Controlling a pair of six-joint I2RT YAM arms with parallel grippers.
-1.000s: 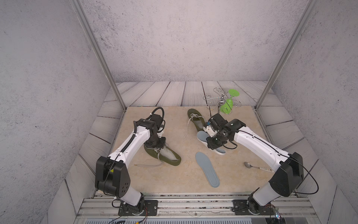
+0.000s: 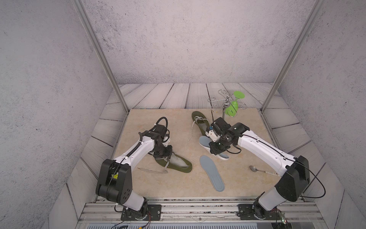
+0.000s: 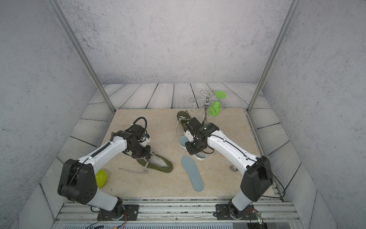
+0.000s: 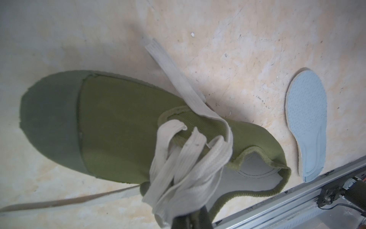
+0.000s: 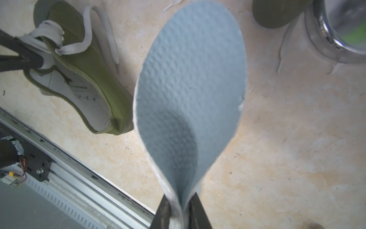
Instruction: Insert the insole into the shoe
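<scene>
An olive shoe [image 2: 179, 166] with loose white laces lies front left. My left gripper is shut at its lace knot [image 4: 183, 164]; whether laces are between the fingers is hard to tell. My right gripper is shut on a blue insole [image 5: 190, 64], pinched into a fold at its middle and held above the table, right of the shoe. A second insole [image 2: 210, 171] lies flat at the front middle. A second olive shoe [image 2: 198, 118] stands at the back middle.
A metal rack [image 2: 225, 103] with green items is at the back right, a spoon [image 2: 259, 169] at the right, a yellow bowl [image 3: 100, 178] at the left edge. The table [image 2: 244, 145] is fairly clear at the right.
The front shoe and my left gripper have shifted to the right compared with about a second ago. My right gripper with the insole has moved slightly left and toward the front.
</scene>
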